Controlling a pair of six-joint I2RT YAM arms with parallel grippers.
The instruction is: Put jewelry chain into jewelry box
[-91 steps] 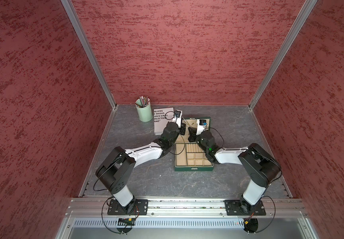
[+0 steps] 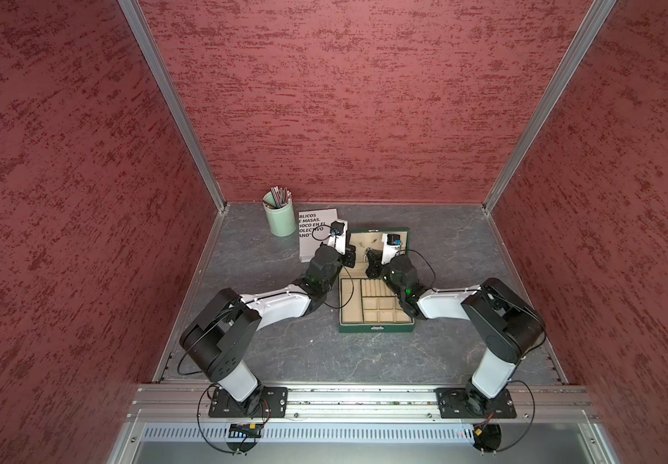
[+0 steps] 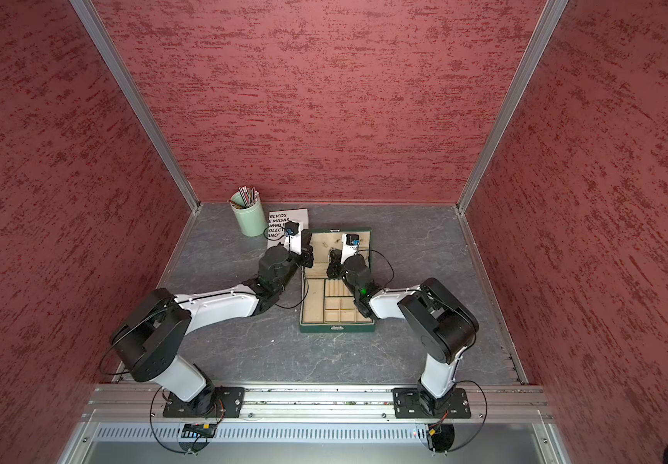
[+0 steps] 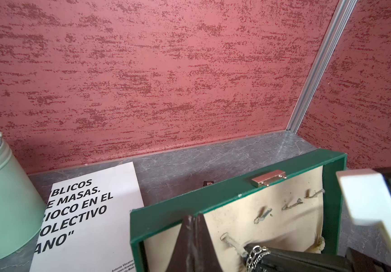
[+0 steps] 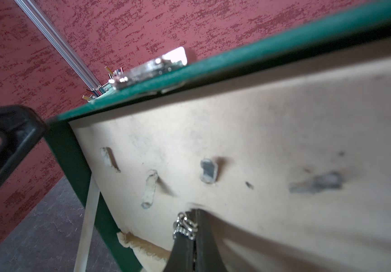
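The open green jewelry box [image 2: 376,328] has a compartment tray at the front and an upright cream lid panel [image 4: 277,213] with several small hooks. A silver chain hangs at my right gripper, which is shut on it in front of the panel, below the hooks; the chain also shows in the left wrist view [image 4: 256,258]. My left gripper is shut at the lid's left part, with nothing visible between its fingers.
A book [image 4: 86,217] lies behind and left of the box, beside a mint cup [image 2: 281,216] of pens. The table [image 2: 465,239] is clear to the right of the box.
My left gripper has moved toward the front and left, away from the chain that stretched near it a second ago. My right gripper has lowered slightly.
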